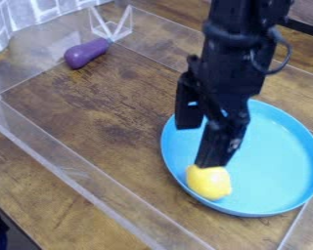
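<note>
My dark gripper [202,132] hangs right of centre in the camera view over the blue plate [284,171], its two fingers pointing down and apart, open. Just below them, on the plate's front left part, lies a yellow lemon-like object [207,183], its top close to the fingertips; whether they touch it I cannot tell.
A purple eggplant-like object [87,53] lies at the back left of the wooden table [81,117], beside a clear object [110,24]. A transparent edge runs along the left. The table's middle left is clear.
</note>
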